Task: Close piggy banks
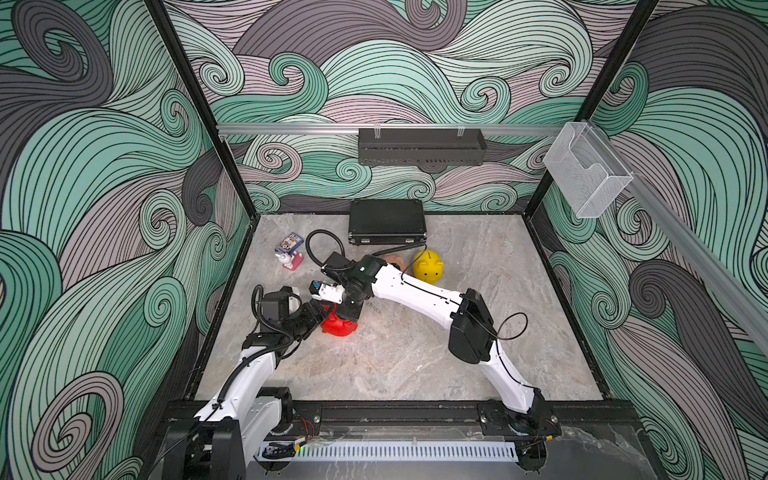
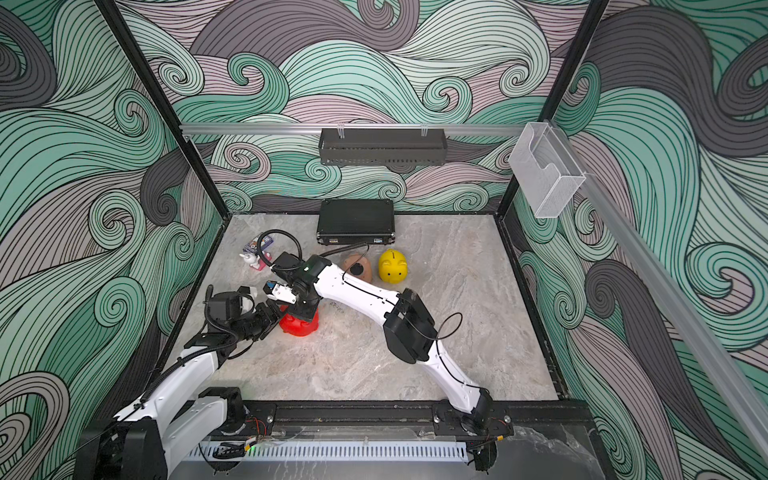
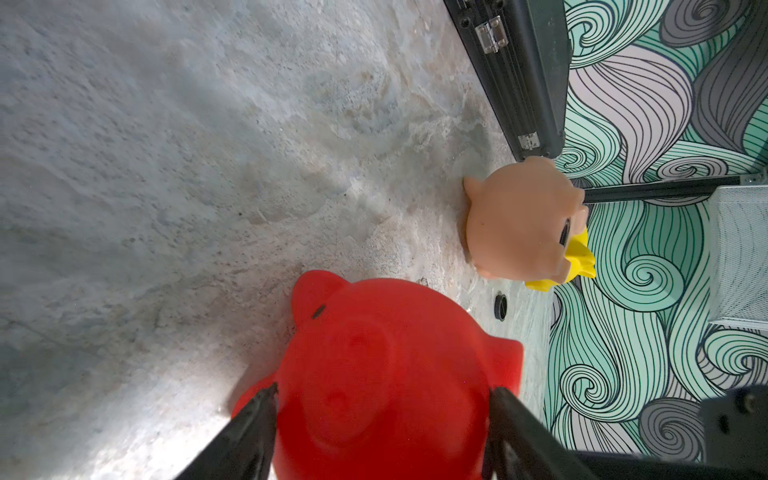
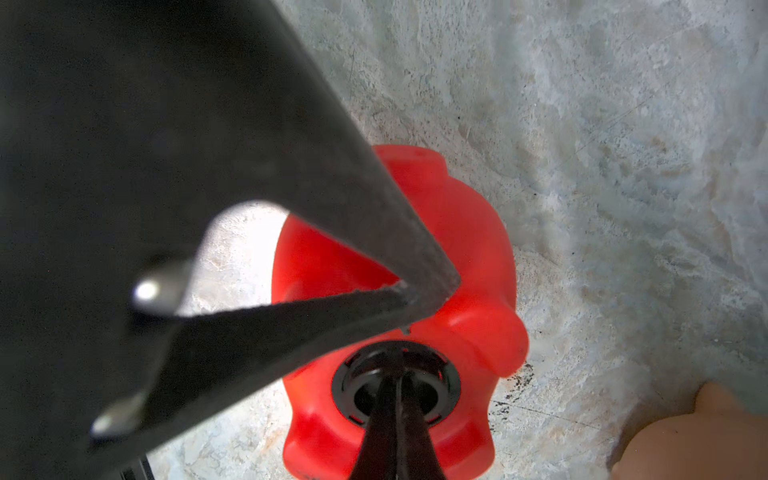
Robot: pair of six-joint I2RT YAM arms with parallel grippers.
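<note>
A red piggy bank [image 1: 339,326] lies on the table at centre-left, partly hidden under both arms. In the left wrist view my left gripper is part open, its fingers on either side of the red body [image 3: 376,352]. In the right wrist view a black ring with an opening shows in the red bank [image 4: 344,396]; my right gripper is shut, its tips at that ring. A pink piggy bank [image 3: 516,216] and a yellow one [image 1: 428,268] stand behind.
A black case [image 1: 386,216] lies at the back centre. A figurine and box [image 1: 289,254] stand at the back left. A small black round piece [image 3: 500,306] lies beyond the red bank. The right of the table is clear.
</note>
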